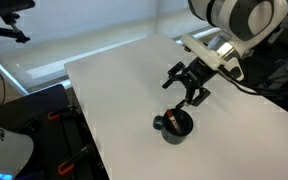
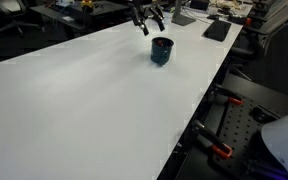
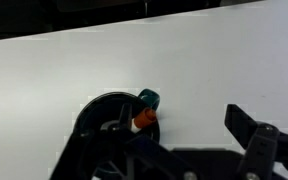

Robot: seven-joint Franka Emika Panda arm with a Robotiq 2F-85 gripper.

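A dark mug (image 1: pixel 175 136) stands upright on the white table, its handle (image 1: pixel 158 122) showing a teal tint. Inside leans a small orange-and-white item (image 1: pixel 172 118), which the wrist view also shows near the mug's rim on the handle side. My gripper (image 1: pixel 177 88) is open just above and behind the mug, one finger close to the rim. Nothing sits between the fingers. In the wrist view one finger overlaps the dark mug (image 3: pixel 87 115), and the other finger (image 3: pixel 259 145) is over bare table.
Broad white table (image 2: pixel 74 100) lies clear around the mug. A black-and-red frame (image 2: pixel 220 140) runs along one table edge. Dark equipment and cables (image 1: pixel 279 80) lie behind the arm.
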